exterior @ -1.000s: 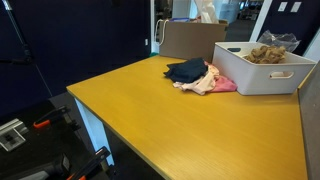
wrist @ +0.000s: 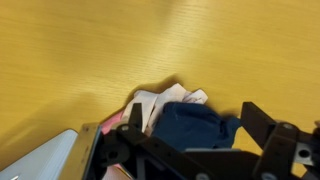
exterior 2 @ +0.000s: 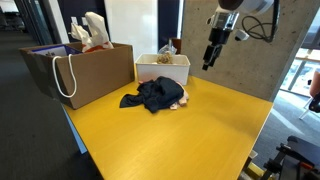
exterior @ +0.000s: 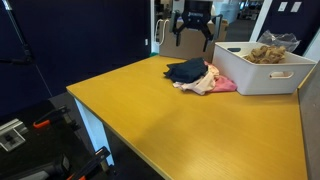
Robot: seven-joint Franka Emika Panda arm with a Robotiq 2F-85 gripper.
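A dark navy cloth lies crumpled on the yellow table, bunched up with a pale pink cloth and a brighter pink one. In exterior view 2 the navy cloth hides most of the pink ones. My gripper hangs in the air above the table, fingers pointing down and apart. From the wrist, the open gripper frames part of the navy cloth and the pale pink cloth below. Nothing is held between the fingers.
Right beside the cloths stands a white bin holding brown crumpled stuff and clear plastic. A large cardboard box with things in it sits along the table's far side. Much of the yellow table is bare.
Cloths and bin have not moved.
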